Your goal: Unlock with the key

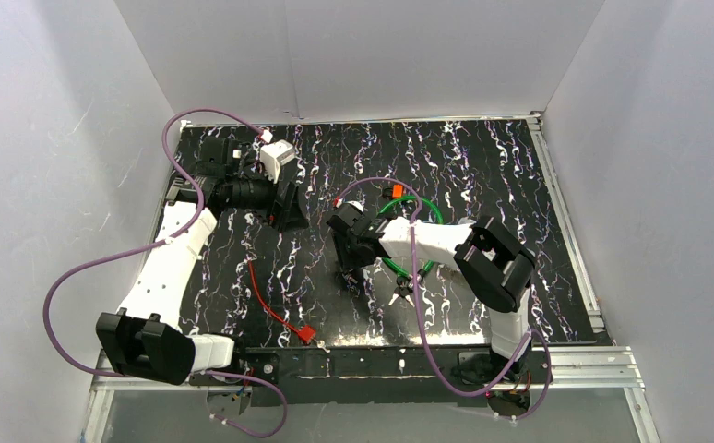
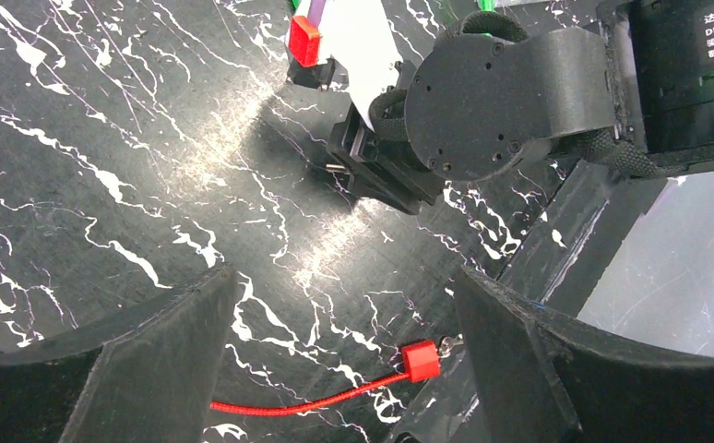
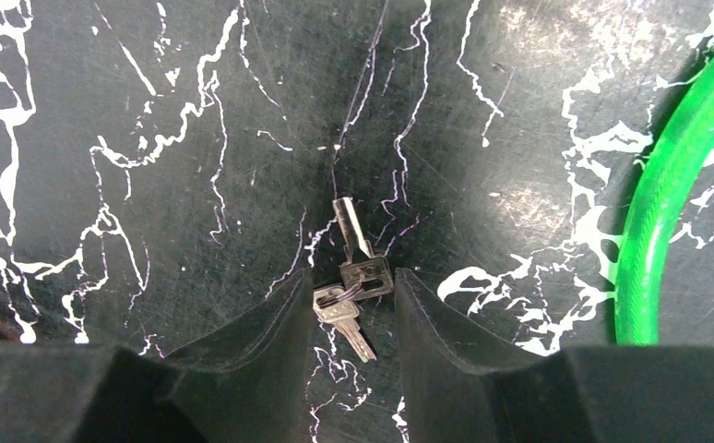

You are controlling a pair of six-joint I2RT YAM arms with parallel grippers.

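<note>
Two small silver keys point(image 3: 367, 276) show between the fingertips of my right gripper in the right wrist view, joined near their heads. Its fingers are drawn in close on either side of them; whether they grip the keys or only stand around them I cannot tell. The top view puts this right gripper point(image 1: 345, 266) low over the middle of the table. My left gripper is open and empty, high at the back left. A red cable lock point(image 1: 306, 333) lies at the front left with a metal piece at its end.
A green ring-shaped cable lock point(image 1: 434, 211) lies beneath the right arm, with another set of keys point(image 1: 402, 293) at its front. An orange-and-black item point(image 1: 397, 191) sits behind it. Bare table lies between the red lock and the right gripper.
</note>
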